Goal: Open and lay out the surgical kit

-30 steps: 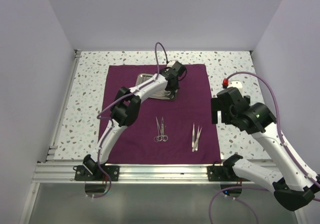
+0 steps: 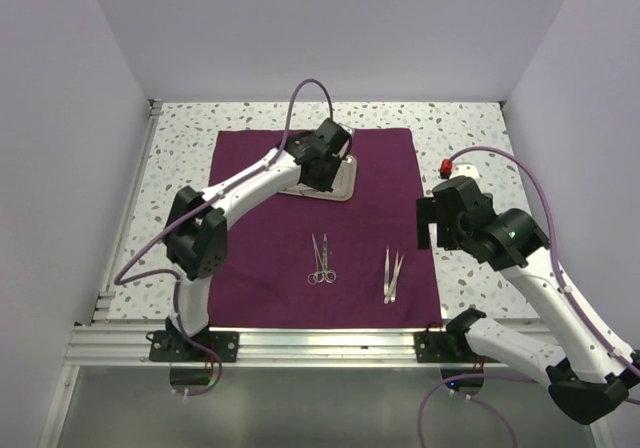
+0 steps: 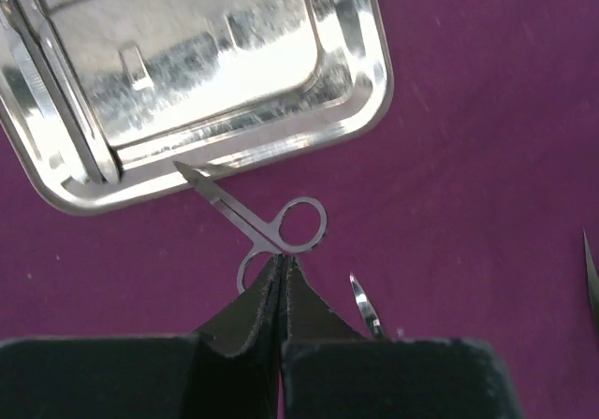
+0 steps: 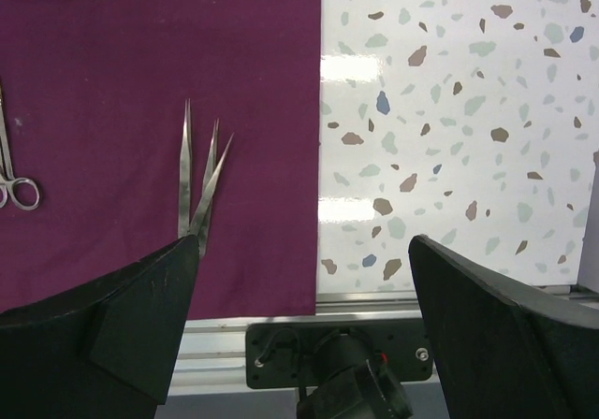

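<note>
Small scissors [image 3: 245, 221] show in the left wrist view. Their handles meet the closed tips of my left gripper, and the blade end overlaps the near rim of the metal tray [image 3: 271, 150]. From above, my left gripper [image 2: 322, 190] covers the tray's [image 2: 340, 194] back left part and hides these scissors. Thin metal handles [image 3: 61, 82] lie in the tray. On the purple cloth [image 2: 265, 268], a ring-handled instrument [image 2: 331, 276] rests with another beside it. Tweezers [image 4: 184, 171] lie further right. My right gripper is open and empty.
The purple cloth spreads over a speckled table [image 2: 470, 133]. Its front left area is bare, as is the strip right of the tray. A small red object [image 2: 446, 168] shows at the back right, behind the right arm.
My left gripper has risen and shifted left over the tray, looking larger from above. My right arm has barely moved; the instruments on the cloth lie as before.
</note>
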